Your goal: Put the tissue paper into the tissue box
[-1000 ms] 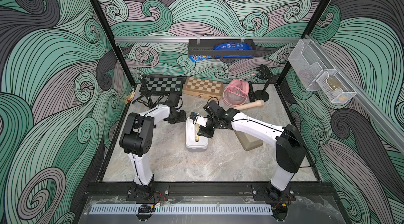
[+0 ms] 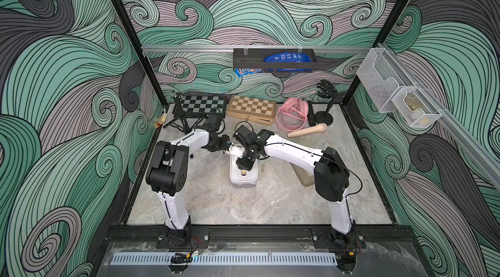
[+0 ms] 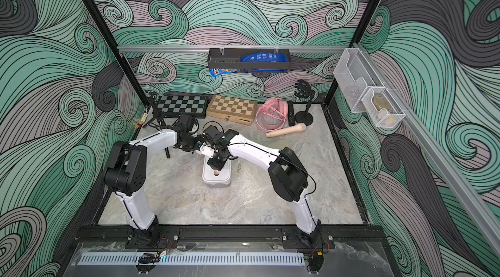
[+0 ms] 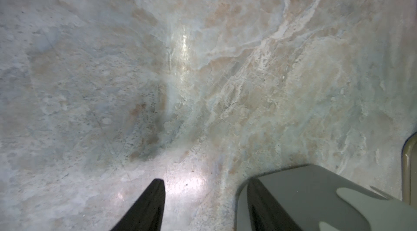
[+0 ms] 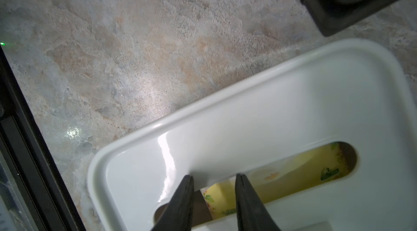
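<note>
A white tissue box stands mid-table; in the right wrist view its lid has a long slot with yellow printed tissue paper showing inside. My right gripper is low over the lid at the slot; it looks shut or nearly so, but what is between its fingers is unclear. My left gripper is at the box's left, fingers apart with bare table between them, beside a grey rounded shape.
Chessboards, pink headphones with a coiled cable, a wooden rod and a black stand line the back. An olive tray lies right of the box. The front table is clear.
My right arm has moved left over the box, covering more of the slot. My left arm has shifted slightly.
</note>
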